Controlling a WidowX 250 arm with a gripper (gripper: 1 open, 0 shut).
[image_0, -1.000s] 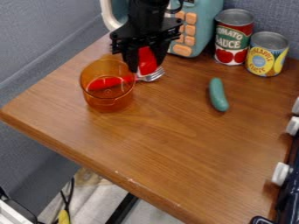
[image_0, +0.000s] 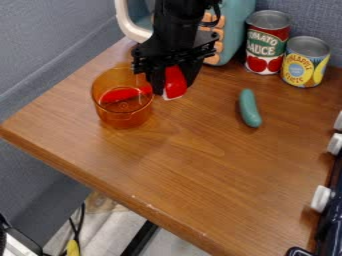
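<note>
My black gripper (image_0: 171, 62) is at the top centre of the camera view, just right of and behind an orange transparent cup (image_0: 122, 112). A red object (image_0: 174, 84) is at its fingertips; I cannot tell whether they grip it. A red handle-like piece (image_0: 123, 92) shows inside the cup.
A tomato sauce can (image_0: 266, 49), a yellow can (image_0: 306, 68) and a green cucumber-like object (image_0: 249, 108) are on the right. A teal appliance (image_0: 237, 20) stands behind my gripper. A dark device (image_0: 327, 210) lines the right edge. The front of the wooden table (image_0: 187, 180) is clear.
My gripper has shifted slightly down and right. The red object at its fingertips looks turned, and the silvery piece seen below it earlier is now mostly out of sight.
</note>
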